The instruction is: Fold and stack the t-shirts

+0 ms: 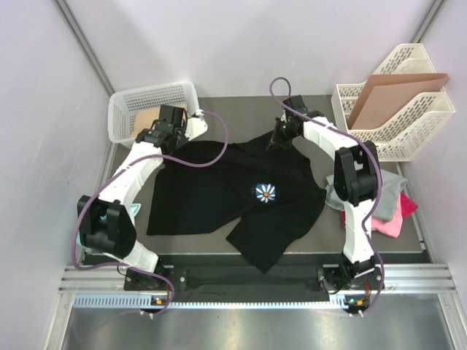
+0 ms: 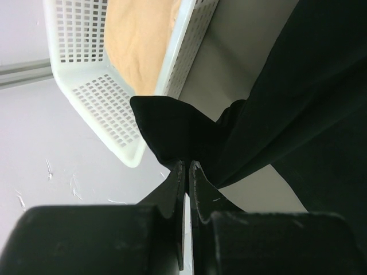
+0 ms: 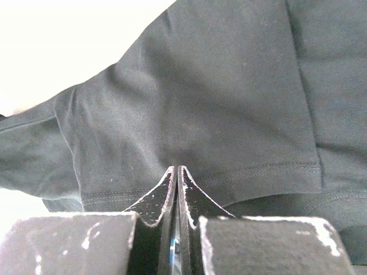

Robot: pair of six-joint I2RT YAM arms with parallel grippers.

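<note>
A black t-shirt (image 1: pixel 204 204) with a white daisy print (image 1: pixel 265 192) is spread over the grey work surface. At its upper-left end my left gripper is shut on the shirt, with a raised corner of cloth (image 2: pixel 178 132) at its fingertips. At the shirt's upper-right part, my right gripper is shut, its tips together over a folded layer with a stitched hem (image 3: pixel 258 172). I see no cloth held between them.
A white basket (image 1: pixel 117 117) with tan contents sits at the back left, a white rack (image 1: pixel 423 131) with brown boards at the back right. Grey and pink clothes (image 1: pixel 387 219) lie at right, light-blue cloth (image 1: pixel 134 210) at left under the arm. Some bare surface shows at the back middle.
</note>
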